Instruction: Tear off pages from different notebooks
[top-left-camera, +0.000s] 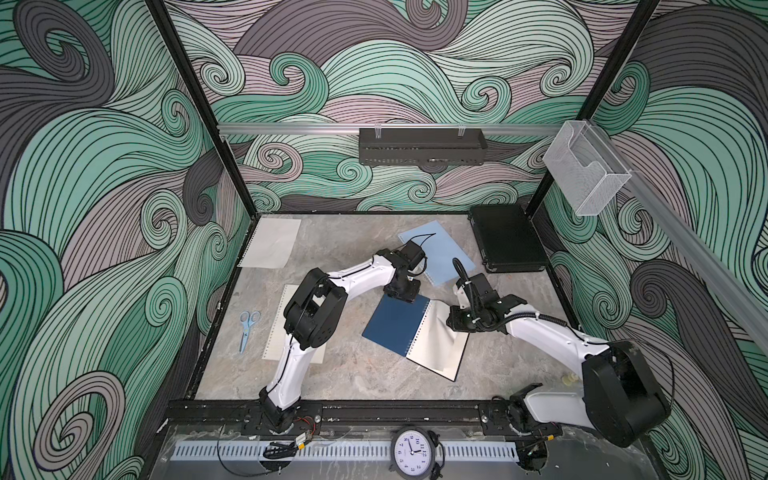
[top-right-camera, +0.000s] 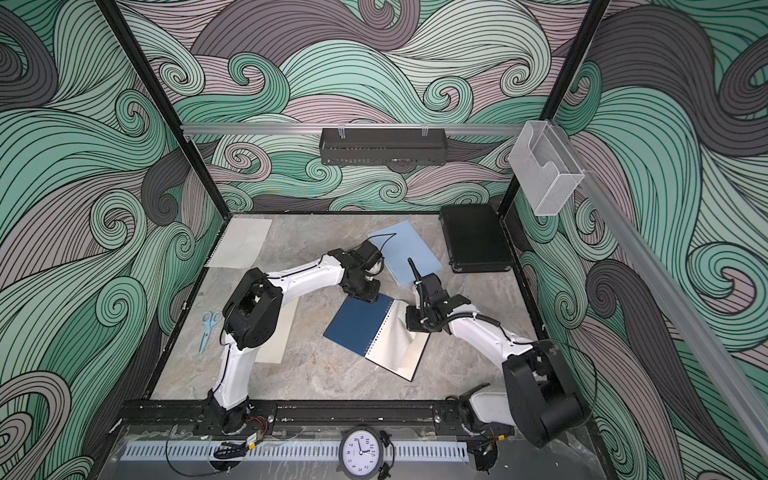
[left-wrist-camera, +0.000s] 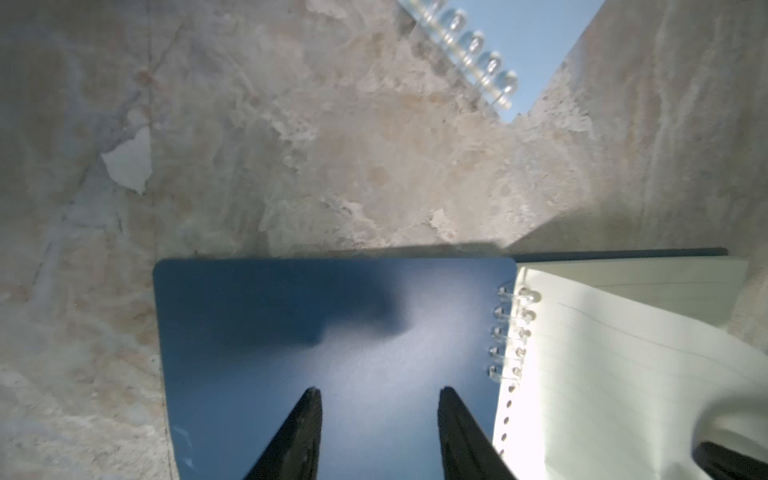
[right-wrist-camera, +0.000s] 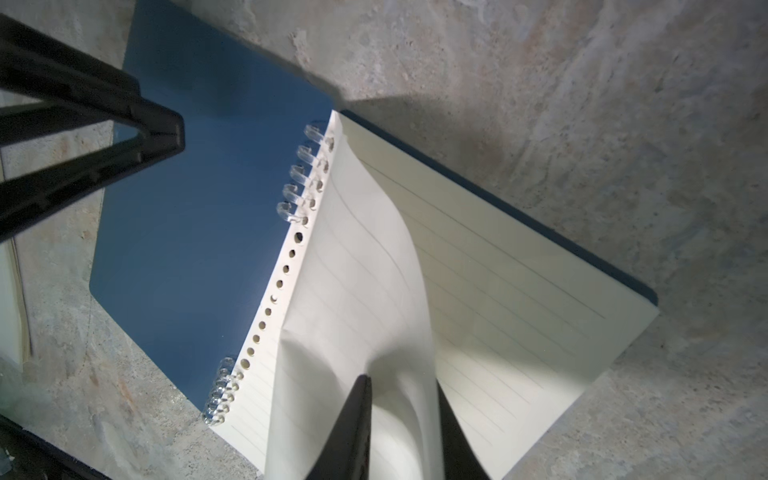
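Note:
A spiral notebook lies open mid-table, its navy cover (top-left-camera: 394, 322) to the left and cream lined pages (top-left-camera: 440, 340) to the right. Its top page (right-wrist-camera: 352, 264) is curled up; rings show only near both ends of the binding, and bare holes run between. My right gripper is over that page, its fingers apart, with the page's lifted edge between them. Above the cover hangs my left gripper, open and empty, left of the binding. A light blue spiral notebook (top-left-camera: 440, 248) lies behind.
White paper with a perforated-looking left edge (top-left-camera: 270, 244) lies back left; cream paper (top-left-camera: 276, 340) is partly under the left arm. Blue scissors (top-left-camera: 247, 328) are at the left, a black case (top-left-camera: 506, 237) back right. Bare table shows front left of the notebook.

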